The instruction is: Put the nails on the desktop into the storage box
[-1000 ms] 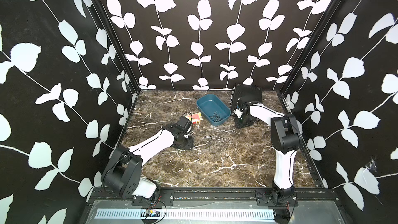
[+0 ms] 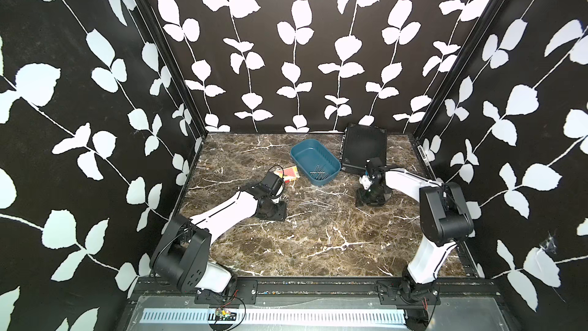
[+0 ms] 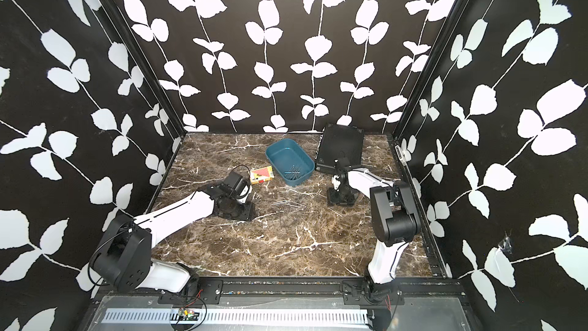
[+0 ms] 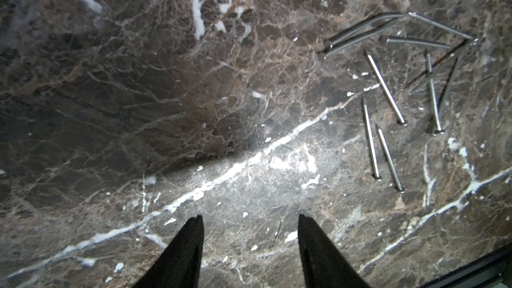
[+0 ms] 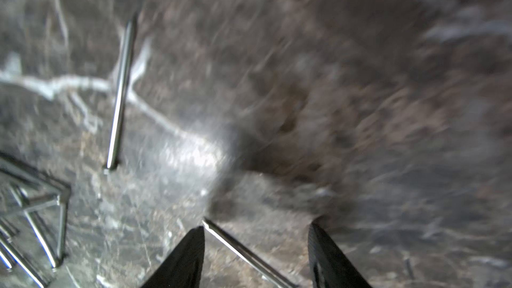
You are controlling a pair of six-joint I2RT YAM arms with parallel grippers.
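Note:
The blue storage box (image 2: 299, 149) stands at the back middle of the desktop, with several nails inside. In front of it, several loose nails (image 2: 316, 203) lie in a scattered group on the marble. The left wrist view shows these nails (image 4: 385, 89) off to the right of my left gripper, which is open and empty. My right gripper is open low over the desk at the right. A single nail (image 5: 242, 252) lies between its open fingers, not held; another nail (image 5: 120, 93) rests farther to the left.
A red and yellow packet (image 2: 290, 174) lies left of the box. Behind my right gripper is a black flat case (image 2: 365, 141), right beside the box. The front of the marble desktop (image 2: 330, 248) is clear.
My right gripper has come forward and slightly right, away from the box, and its arm has swung outward. The left arm has stayed in place.

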